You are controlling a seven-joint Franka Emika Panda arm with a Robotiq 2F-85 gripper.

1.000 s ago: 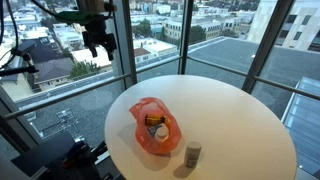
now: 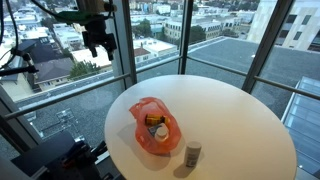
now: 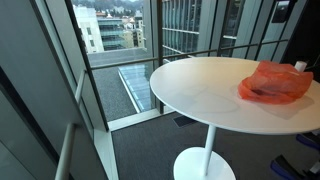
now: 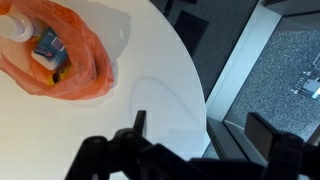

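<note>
An orange-red plastic bag (image 2: 143,109) lies open on the white round table (image 2: 235,115), left of its middle. Inside it are a yellow-and-dark item (image 2: 155,119) and a white-topped container (image 2: 162,132). A grey can (image 2: 192,154) stands upright on the table, just outside the bag at the near side. High at the upper left, my gripper (image 2: 101,47) hangs well away from the bag. In the wrist view its two dark fingers (image 4: 140,122) are spread wide, with only table and floor showing between them. Bag contents (image 4: 50,47) appear at that view's upper left.
Tall windows with dark frames (image 2: 183,35) stand behind the table. Its right half (image 2: 260,130) is bare. In the second exterior view, a metal rail (image 3: 66,150) runs along the glass at the left. Dark equipment (image 2: 75,158) sits at the lower left.
</note>
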